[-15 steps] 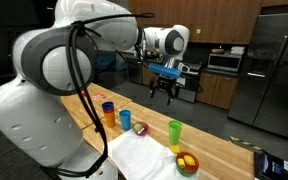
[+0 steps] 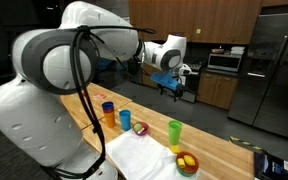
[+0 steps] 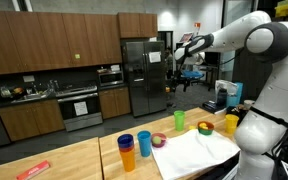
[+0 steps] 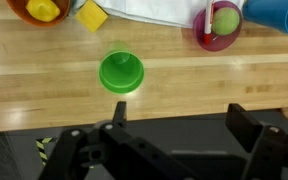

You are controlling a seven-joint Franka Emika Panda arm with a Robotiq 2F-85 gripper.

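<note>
My gripper is open and empty, its dark fingers spread wide at the lower part of the wrist view. It hangs high above the table near its far edge, as exterior view 1 shows. A green cup (image 4: 121, 72) stands on the wood between the fingers and the white cloth, with its open top facing up. Beyond it lie a yellow block (image 4: 91, 15) and an orange-red bowl (image 4: 44, 8) with yellow pieces inside. A pink bowl (image 4: 216, 22) holds a green round piece and a red-and-white item. Close by is a blue cup (image 4: 274, 12).
A white cloth (image 2: 142, 158) covers part of the table among the dishes. Orange and blue cups (image 2: 109, 113) stand at the left end. The wooden table (image 2: 224, 160) is bare to the right of the green cup. Kitchen cabinets and a fridge are far behind.
The arm's white wrist link sits somewhat lower in exterior view 1 than a second ago, and the arm's pose has shifted slightly. The objects on the table have not moved.
</note>
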